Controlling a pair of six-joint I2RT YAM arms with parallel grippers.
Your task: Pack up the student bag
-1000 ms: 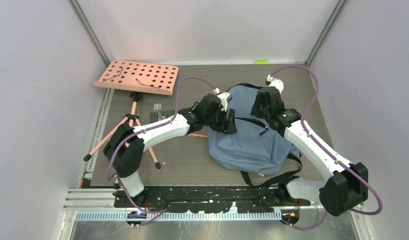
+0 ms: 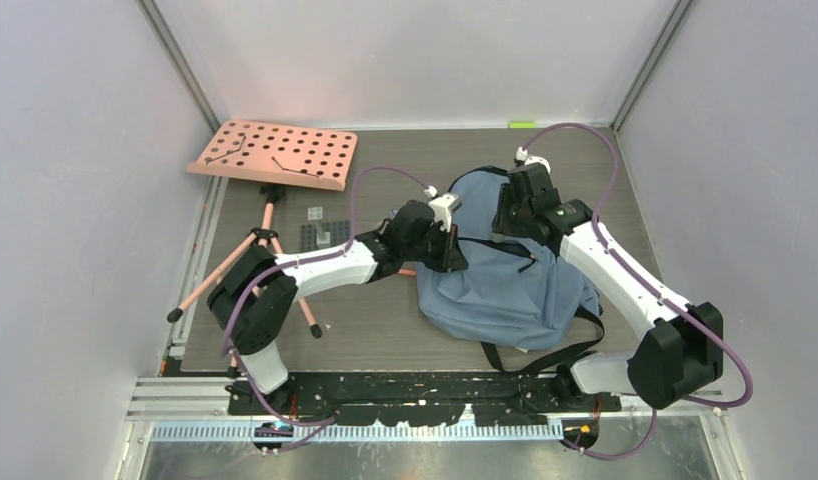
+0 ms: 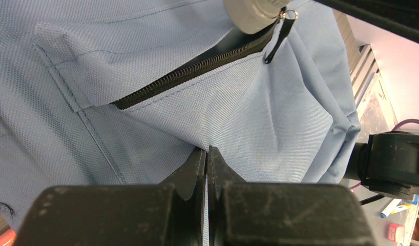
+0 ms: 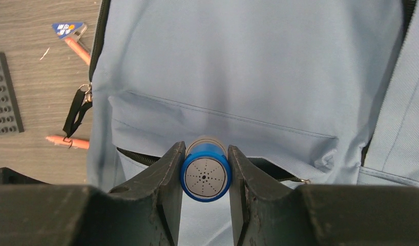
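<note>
The blue-grey bag (image 2: 500,300) lies on the table, its front pocket's black zipper (image 3: 192,72) undone and the slit gaping. My left gripper is shut on the pocket's cloth just below the zipper; creases run into its fingertips. A cylinder with a blue band and a dotted pale end (image 4: 205,178) is clasped upright by my right gripper. In the left wrist view the cylinder's beige lower end (image 3: 252,18) is over the pocket opening, by the zipper pull (image 3: 280,37). How far it reaches in is unclear.
Left of the bag lie a dark studded block (image 4: 5,95), an orange pen (image 4: 69,142) and a blue-and-orange item (image 4: 73,36). Further left stands an orange perforated stand (image 2: 285,150) on tripod legs. The bag's black strap (image 2: 550,360) trails at its front right.
The left gripper was open a second ago and is now shut on the pocket cloth. The right gripper has shifted left and slightly toward the back with the cylinder.
</note>
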